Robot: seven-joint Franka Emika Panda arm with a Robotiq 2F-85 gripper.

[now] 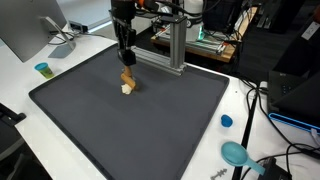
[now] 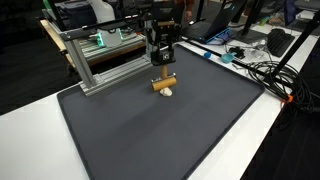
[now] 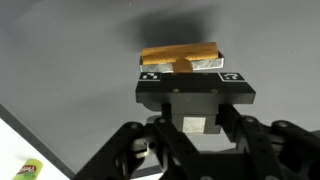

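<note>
A wooden mallet-like piece (image 2: 164, 84) hangs head down from my gripper (image 2: 163, 62), which is shut on its short handle. In the wrist view the wooden head (image 3: 180, 51) lies crosswise beyond the fingers, and a bit of the round handle (image 3: 183, 66) shows between them. A small white lump (image 2: 166, 92) sits on the grey board just in front of the head. In the first exterior view the lump (image 1: 127, 89) appears right below the head (image 1: 128, 79); whether they touch, I cannot tell.
Most of the dark grey board (image 1: 130, 120) is bare. A metal rail frame (image 2: 118, 72) stands along its edge beside the arm. Off the board are a green cup (image 1: 44, 70), a blue cup (image 1: 226, 121) and a teal bowl-like item (image 1: 238, 154).
</note>
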